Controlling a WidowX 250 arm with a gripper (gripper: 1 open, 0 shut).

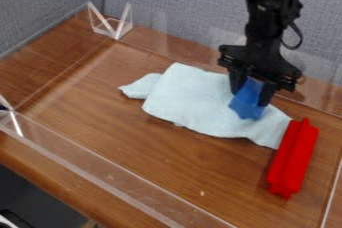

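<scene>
My black gripper (253, 80) hangs over the right part of a white cloth (186, 97), shut on a blue block (247, 102) that is at the cloth's surface. The fingers partly cover the block. The cloth lies loosely spread across the middle of the wooden table (120, 152). A long red object (293, 157), made of blocks or a single bar, lies to the right, beside the cloth's edge.
Clear panels edge the table at the back and left, with a small transparent piece (110, 22) at the back left corner. The left and front of the table are bare.
</scene>
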